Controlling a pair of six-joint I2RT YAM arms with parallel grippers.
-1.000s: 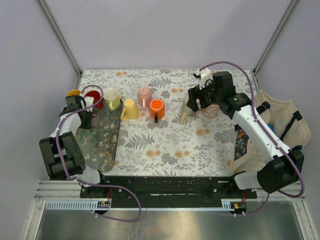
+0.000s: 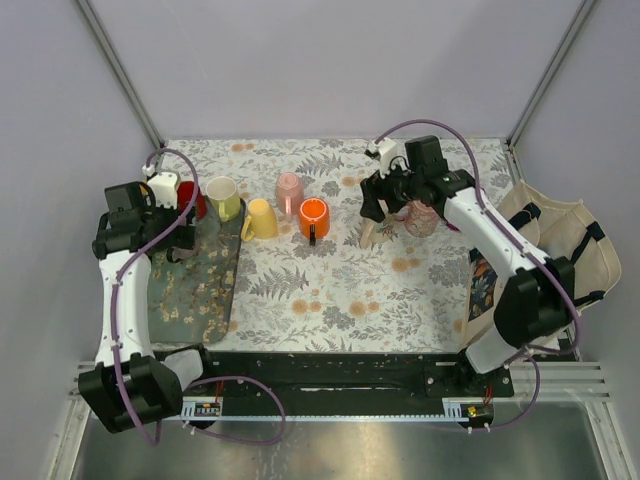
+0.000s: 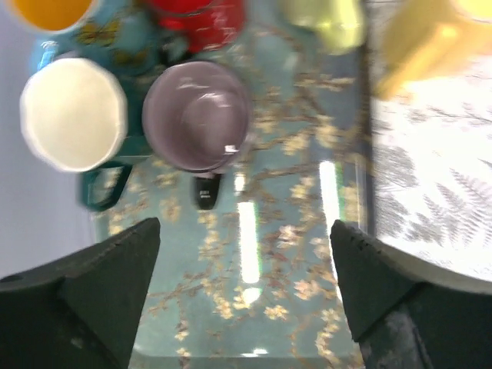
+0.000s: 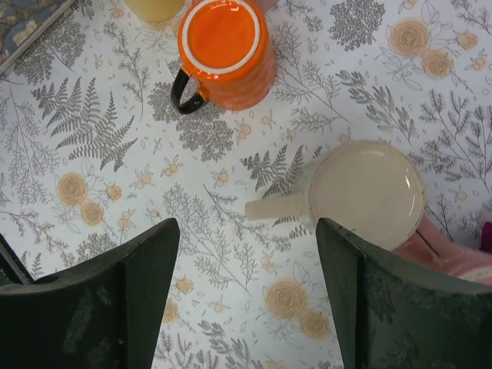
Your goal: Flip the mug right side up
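Note:
Several mugs are in view. My left gripper is open above the dark tray, with a purple-grey mug, a white-topped teal mug and a red mug beyond its fingers. My right gripper stands open above the cloth, near a cream mug whose handle points left and a pink mug, partly hidden, at its right. An orange mug with a black handle lies farther off in the right wrist view.
Yellow and pink mugs stand at the back middle. A fabric bin is at the far right. The front middle of the cloth is clear.
My left arm has lifted up from the mugs on the tray. My right arm has shifted slightly left and back over the cream mug.

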